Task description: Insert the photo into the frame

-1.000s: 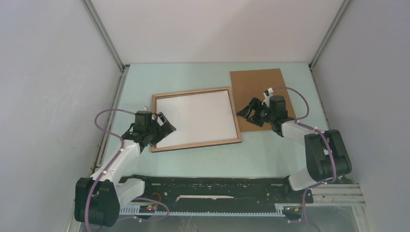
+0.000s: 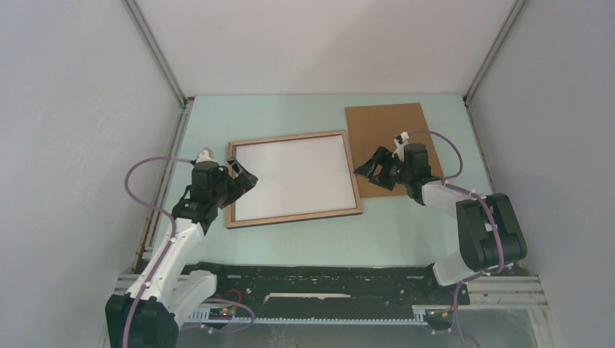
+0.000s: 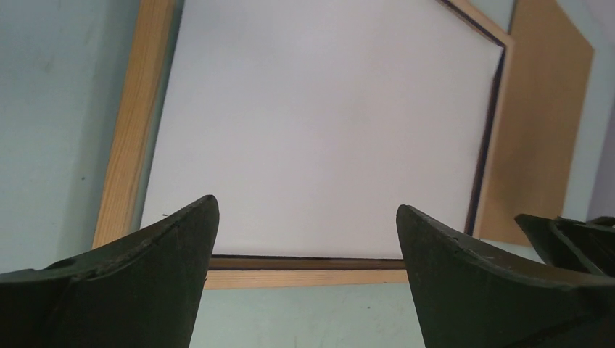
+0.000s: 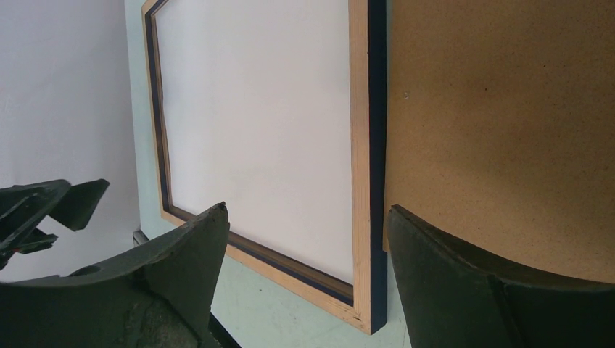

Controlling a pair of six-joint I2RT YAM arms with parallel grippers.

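A wooden frame (image 2: 294, 218) lies flat on the table, slightly turned. Inside its border is a plain white sheet (image 2: 296, 177); no picture shows on that face. My left gripper (image 2: 244, 176) is over the frame's left side, open, with the sheet and a border strip visible beyond its fingers (image 3: 167, 246). Above the frame's right border, my right gripper has its fingers (image 4: 192, 254) apart and nothing between them. In the left wrist view, a narrow dark gap runs between the sheet (image 3: 326, 130) and the border.
A brown backing board (image 2: 391, 127) lies right of the frame, close against its edge and partly under my right arm. Bare table (image 2: 312, 246) is free in front of and behind the frame. Walls stand at both sides.
About a second ago my left gripper was farther right and toward the front, over the sheet's left part; it has since shifted left and back. The right arm, frame and board look unchanged.
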